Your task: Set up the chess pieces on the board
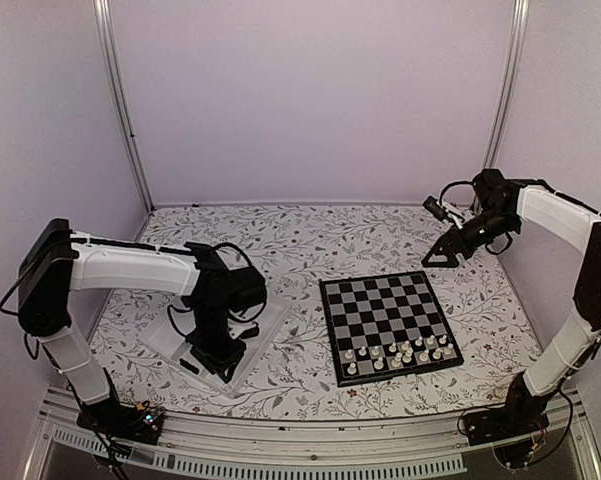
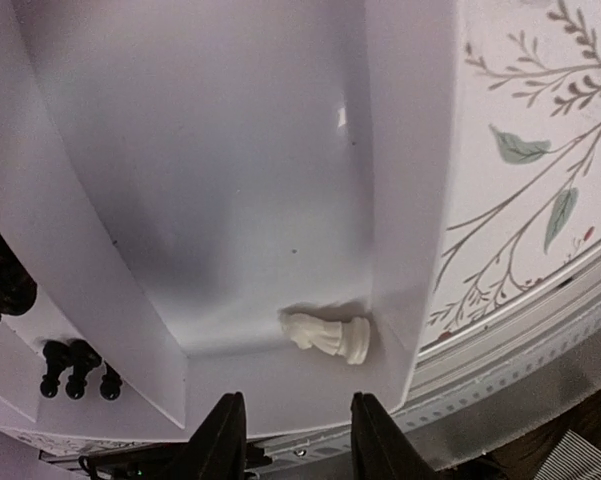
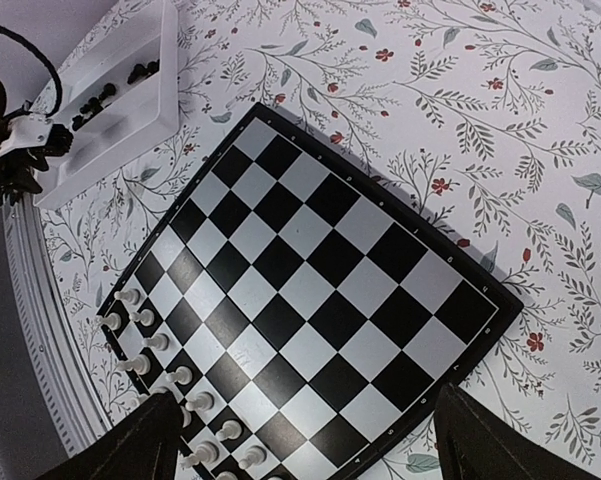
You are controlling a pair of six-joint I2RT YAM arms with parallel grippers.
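Observation:
One white piece (image 2: 326, 337) lies on its side in a corner of the tray's large compartment in the left wrist view. Over the tray (image 1: 265, 340) hangs my left gripper, open, its fingers apart from that piece with nothing between them. Black pieces (image 2: 78, 368) lie in the narrower compartments to the left. Two rows of white pieces (image 1: 407, 356) stand along the near edge of the chessboard (image 1: 380, 310); its other squares are bare. My right gripper (image 1: 441, 258) is open and empty, above and beyond the board's far right corner.
Between tray and board, the floral tablecloth (image 1: 298, 370) is clear. A metal rail (image 1: 310, 425) runs along the table's front edge. In the left wrist view, a tray wall (image 2: 410, 200) rises close beside the lying white piece.

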